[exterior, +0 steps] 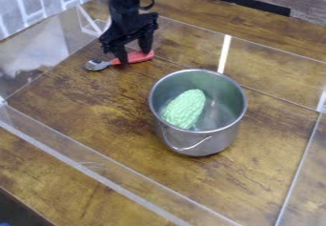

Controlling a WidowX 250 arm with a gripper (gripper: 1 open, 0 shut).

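Observation:
My black gripper [130,51] has its fingertips down at a spoon [97,64] with a red handle [144,56], over the middle of that handle. Whether the fingers are closed on it is too small to tell. A large steel pot [213,134] stands at centre right with a green corn cob [184,110] lying inside.
The wooden table [90,154] is bare in front and to the right. Clear panels or edges run along the left and right sides. A white strip [224,53] lies right of the spoon.

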